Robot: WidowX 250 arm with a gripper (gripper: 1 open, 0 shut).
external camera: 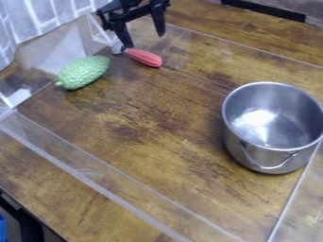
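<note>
The black gripper [138,26] is at the top centre-left of the camera view, above and behind a red elongated object [144,58]. Its fingers appear apart, with nothing visible between them. A green bumpy vegetable [82,72] lies to the left of the red object, apart from it. A large steel pot [273,129] stands on the right side of the wooden surface.
Clear plastic edges run along the left, back and right of the wooden board [151,142]. A white patterned cloth [32,24] is at the top left. The middle and front of the board are bare.
</note>
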